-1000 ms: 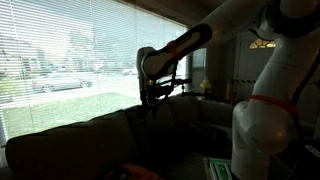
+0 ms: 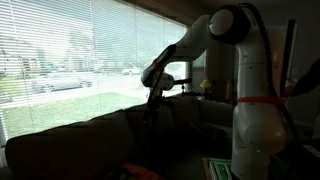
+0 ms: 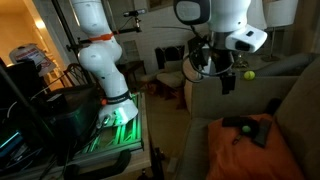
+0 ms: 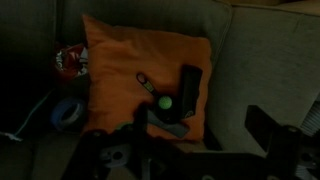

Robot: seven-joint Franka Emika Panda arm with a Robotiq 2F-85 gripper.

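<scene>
Above the couch my gripper [image 3: 214, 78] hangs open, its fingers spread and nothing between them. An orange cushion [image 4: 120, 55] lies below, with a black remote-like object [image 4: 190, 88] on it. Beside that object rests a small green ball [image 4: 165, 102]; a thin dark item with a ring-like end [image 4: 142, 78] and a grey piece [image 4: 168, 125] lie close by. The second exterior view shows the same cushion [image 3: 230, 160] and dark objects [image 3: 262, 133] well beneath the hand. Gripper parts cover the cushion's lower edge in the wrist view.
To the cushion's left in the wrist view are a red packet [image 4: 70, 62] and a blue ring-shaped roll [image 4: 67, 113]. Couch cushions [image 3: 288, 97] surround the spot. A window with blinds [image 2: 80, 65] stands behind the couch. The scene is dark.
In exterior view 1 the forearm and hand have come lower and slightly to the right, staying above the couch. No object has visibly moved.
</scene>
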